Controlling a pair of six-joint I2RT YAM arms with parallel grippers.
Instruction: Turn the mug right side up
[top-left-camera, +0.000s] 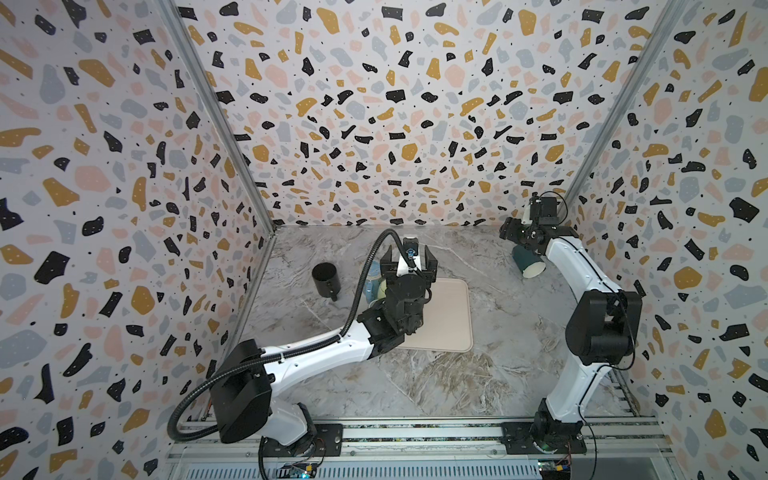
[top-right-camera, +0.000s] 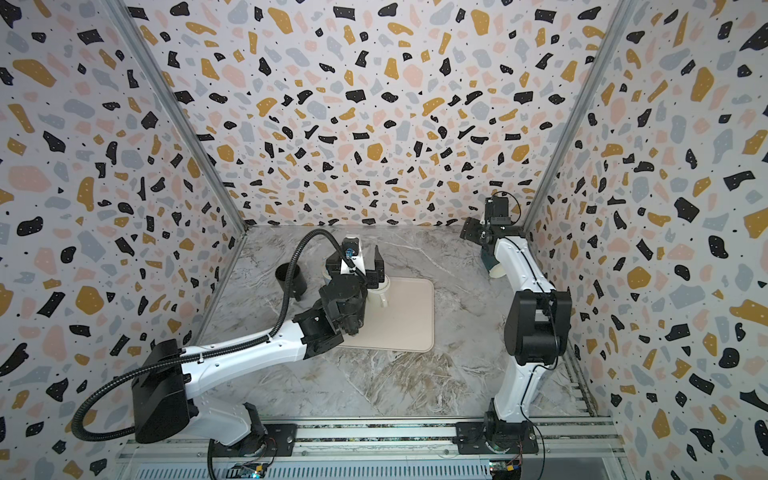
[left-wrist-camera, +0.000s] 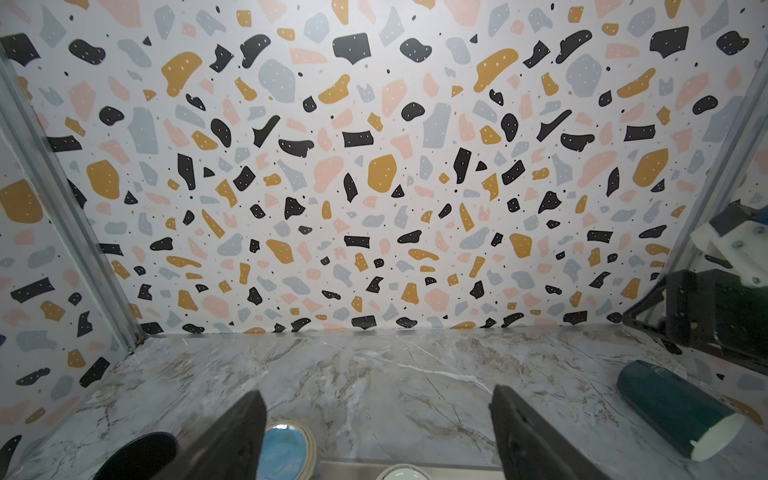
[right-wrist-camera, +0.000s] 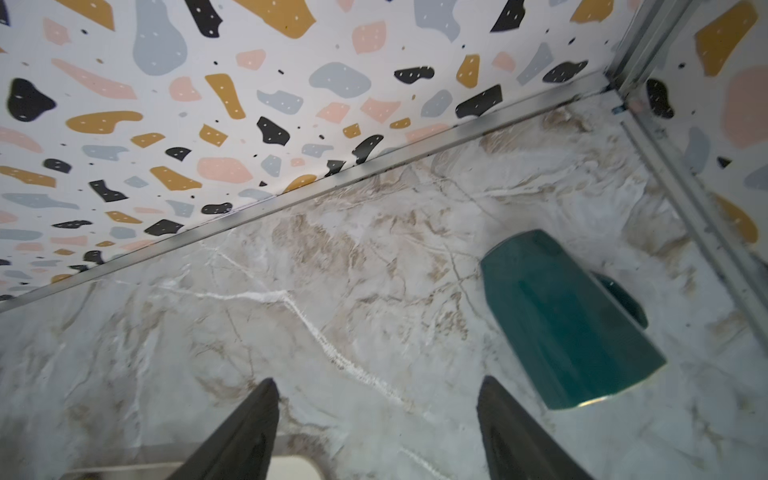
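A teal mug (top-left-camera: 528, 262) (right-wrist-camera: 566, 320) lies on its side on the marble table at the back right. Its pale end points toward the front in the top left view, and a dark handle shows on its right in the right wrist view. My right gripper (top-left-camera: 513, 229) is just above and beside this mug, not touching it; its fingers stand apart with nothing between them. Over the back of the tray, my left gripper (top-left-camera: 409, 260) is raised and open, empty as well, its fingers spread in the left wrist view.
A beige tray (top-left-camera: 452, 320) sits mid-table, partly behind my left arm. A white mug (top-right-camera: 377, 289) stands on it; a blue mug (left-wrist-camera: 284, 452) is at its left. A black mug (top-left-camera: 326, 280) stands further left. Bare table lies between tray and teal mug.
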